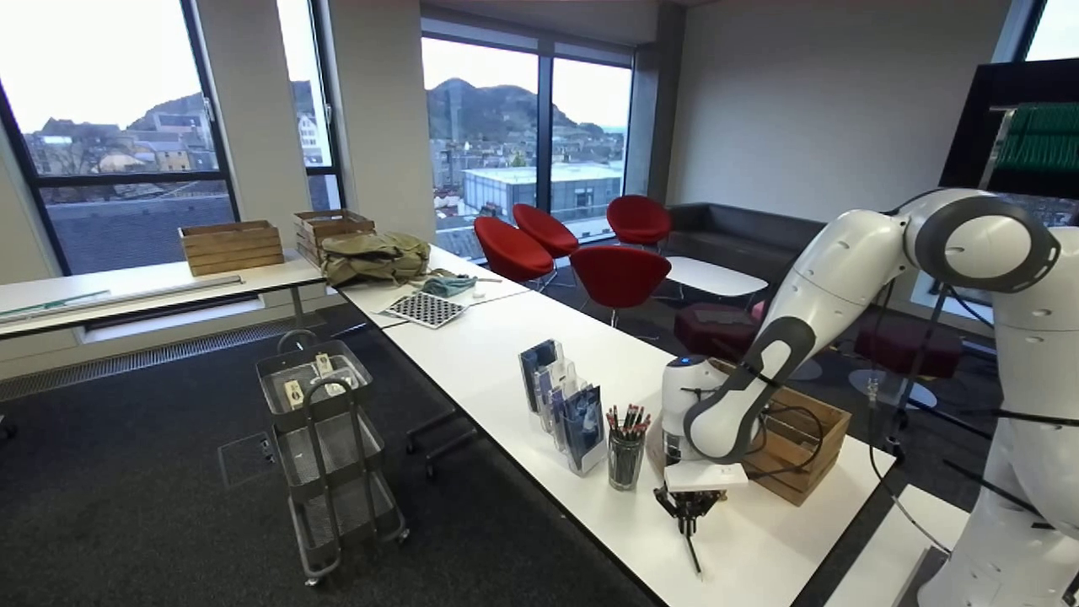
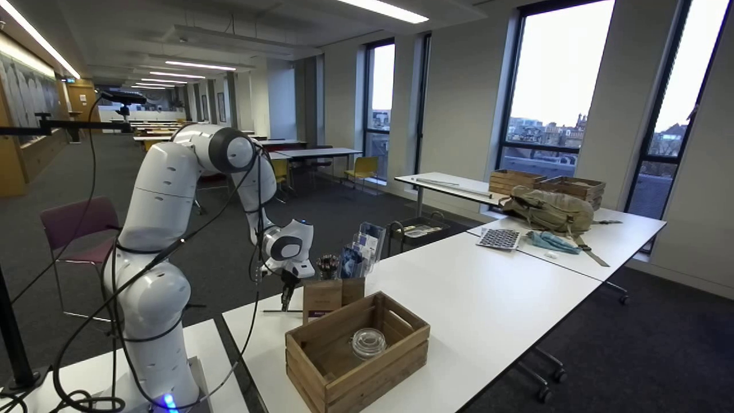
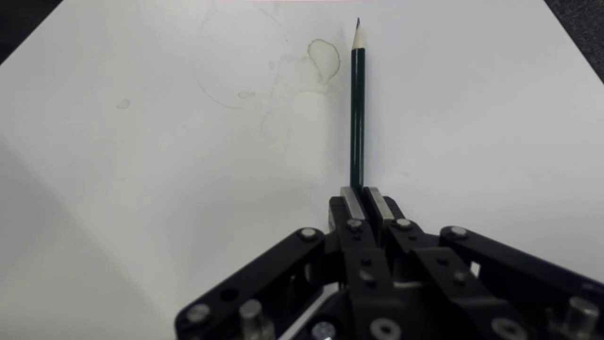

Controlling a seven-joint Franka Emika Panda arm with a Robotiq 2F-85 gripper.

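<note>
A dark green pencil [image 3: 357, 119] runs out from between my gripper's fingertips, its sharpened end pointing away from the gripper in the wrist view. My gripper is shut on it near the covered end, which the fingers hide. In exterior view 1 the gripper [image 1: 688, 528] is low over the white table, and the pencil [image 1: 695, 555] slants down from it toward the front. Whether the pencil touches the table I cannot tell. Exterior view 2 shows the gripper [image 2: 286, 303] pointing down, left of a brown paper bag [image 2: 321, 297].
A glass of pencils [image 1: 625, 460] and a leaflet holder [image 1: 566, 410] stand close by the gripper. A wooden crate [image 2: 358, 351] with a glass jar [image 2: 369, 342] inside occupies the table's near end. Farther along, the white table [image 2: 475, 296] has free room.
</note>
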